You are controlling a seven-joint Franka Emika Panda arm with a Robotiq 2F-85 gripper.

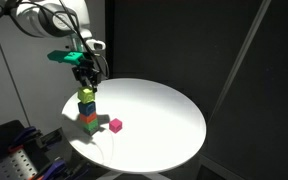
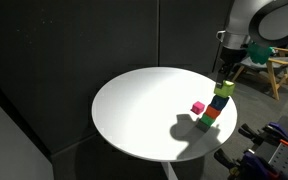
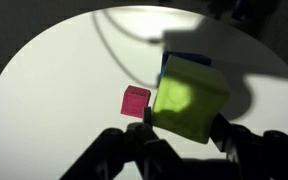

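My gripper is shut on a yellow-green block, one finger at each side of it. In exterior view 1 this block is at the top of a stack, right above a dark blue block. Whether the two touch I cannot tell for sure. An orange-red block comes below the blue one, and a green block forms the bottom. Only an edge of the blue block shows behind the held block in the wrist view. Apart from the stack, a pink block lies on the table.
The white oval table is bare over most of its surface, away from the stack. The stack stands near the table edge on the robot's side. Dark floor and curtains surround it.
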